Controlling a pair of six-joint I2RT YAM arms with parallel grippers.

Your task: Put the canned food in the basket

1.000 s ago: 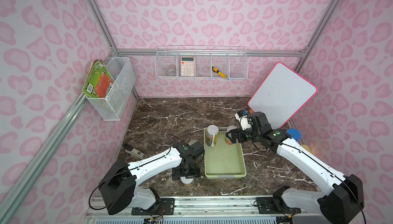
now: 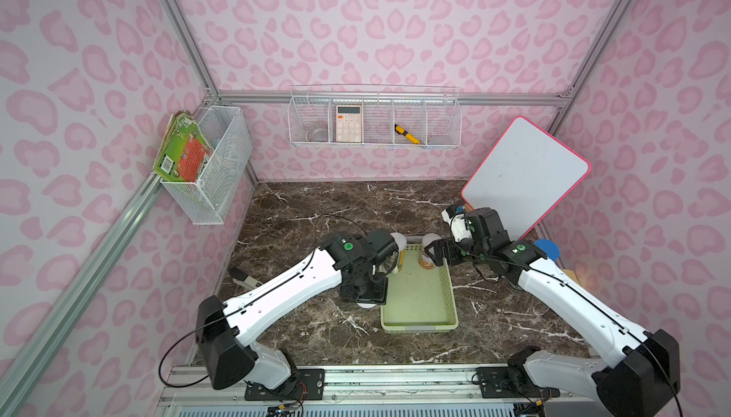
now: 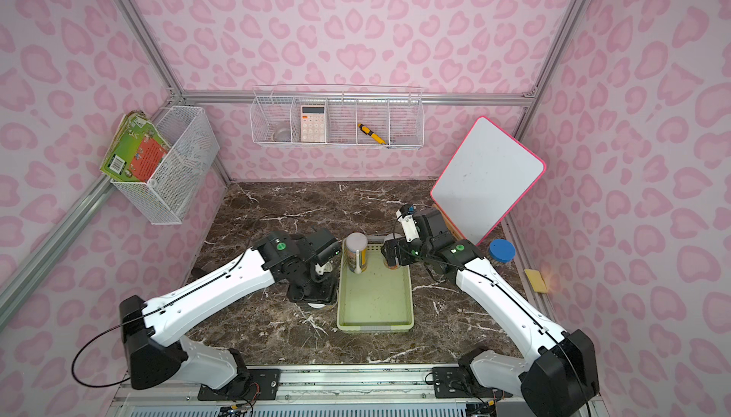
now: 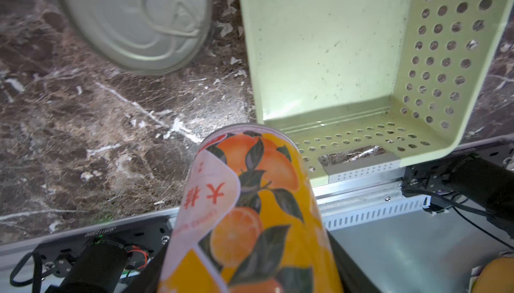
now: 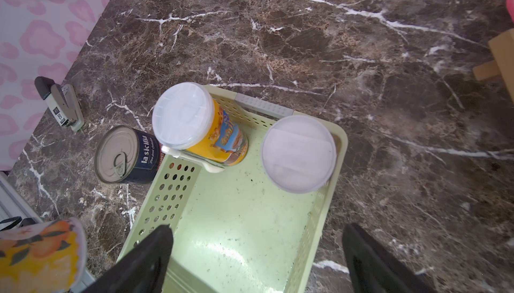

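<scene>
My left gripper (image 2: 364,296) is shut on a yellow can printed with oranges (image 4: 251,212), which hides most of its fingers in the left wrist view. The held can hangs left of the green basket (image 2: 416,299), off the table. Inside the basket's back end stand a yellow can with a pale lid (image 5: 222,137) and another white-topped can (image 5: 298,153). Outside, against the basket's left wall, a dark "la sicilia" can (image 5: 128,153) stands upright on the table. Over the basket's back right corner, my right gripper is open with nothing between its fingers.
A stapler (image 5: 60,103) lies at the table's left. The whiteboard (image 2: 527,177) leans at the back right, behind the right arm. The front half of the basket is empty, and the table behind it is clear.
My left gripper has risen from the table and moved right and back towards the basket, carrying the orange-printed can. The right arm has shifted only slightly.
</scene>
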